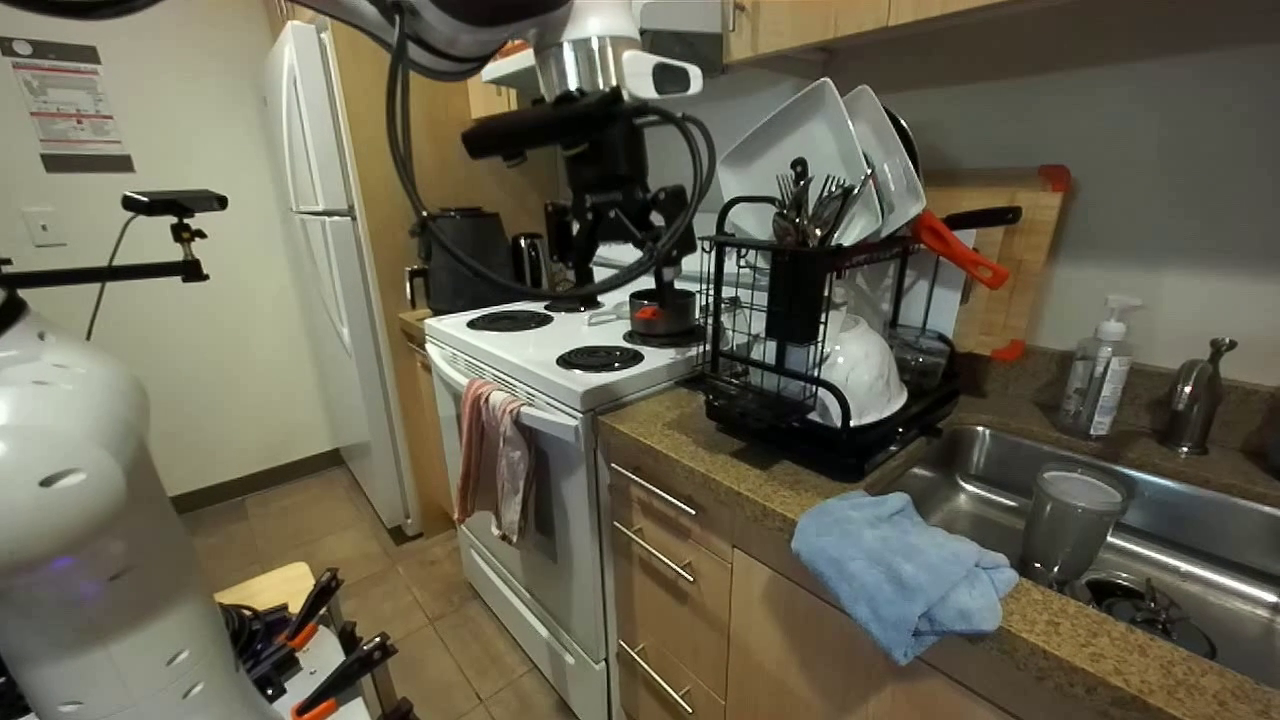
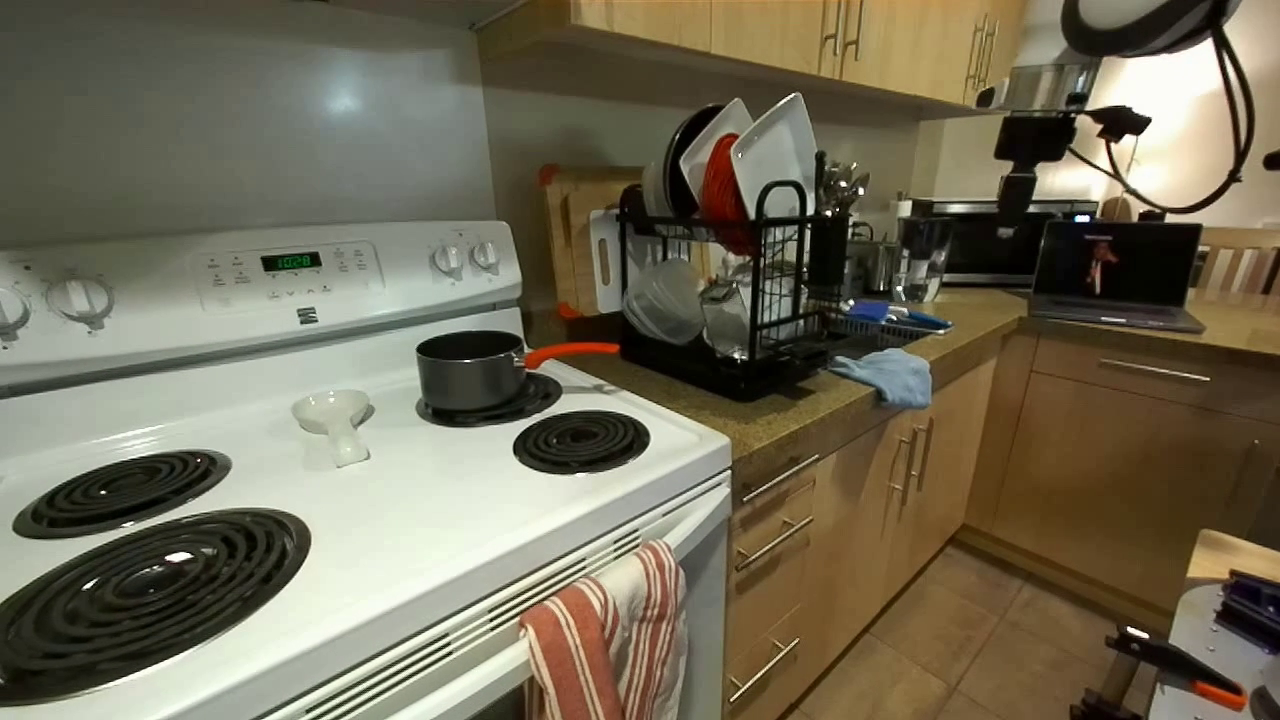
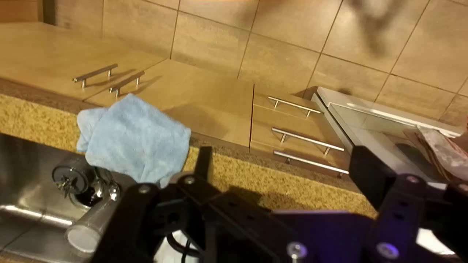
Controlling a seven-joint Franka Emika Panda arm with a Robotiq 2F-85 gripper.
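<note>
My gripper [image 1: 624,274] hangs in the air with its fingers pointing down. In the wrist view the two fingers stand wide apart, so the gripper is open, with nothing between them. Below it show the counter edge and drawer fronts. A crumpled blue cloth [image 3: 136,136] lies over the counter's edge by the sink, left of the fingers in that view. On the stove's back right burner sits a dark pot [image 2: 471,372] with a red handle. The second exterior view shows only part of the gripper [image 2: 1017,198], at upper right, well away from the pot.
A black dish rack [image 1: 828,438] full of white dishes and cutlery stands between stove and sink. The sink [image 1: 978,462] holds a clear cup [image 1: 1071,522]. A white spoon rest [image 2: 332,420] lies on the stove. A striped towel [image 2: 606,636] hangs from the oven handle.
</note>
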